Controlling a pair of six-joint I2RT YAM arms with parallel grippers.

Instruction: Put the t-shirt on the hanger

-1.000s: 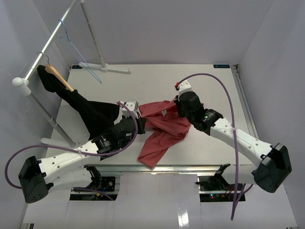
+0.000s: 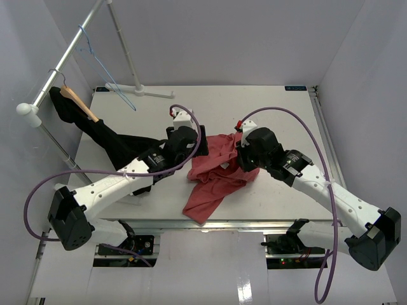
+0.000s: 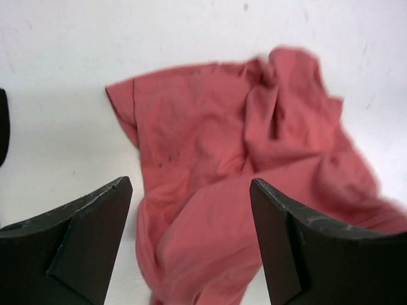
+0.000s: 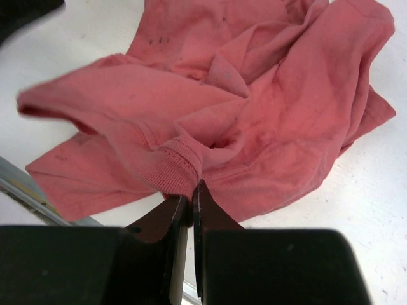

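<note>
The red T-shirt [image 2: 216, 184] lies crumpled on the white table. My right gripper is shut on its ribbed edge [image 4: 172, 165], holding it up from the pile. My left gripper stands open above the shirt's left part, nothing between its fingers. A blue hanger [image 2: 95, 58] hangs empty on the rail [image 2: 63, 58]. A wooden hanger [image 2: 81, 103] also hangs there, with black cloth beside and below it.
The black garment [image 2: 111, 143] drapes onto the table's left side. The rack's foot [image 2: 156, 94] lies at the back left. The table's back middle and right [image 2: 286, 108] are bare.
My left gripper has risen toward the back and opened, still above the shirt it was at.
</note>
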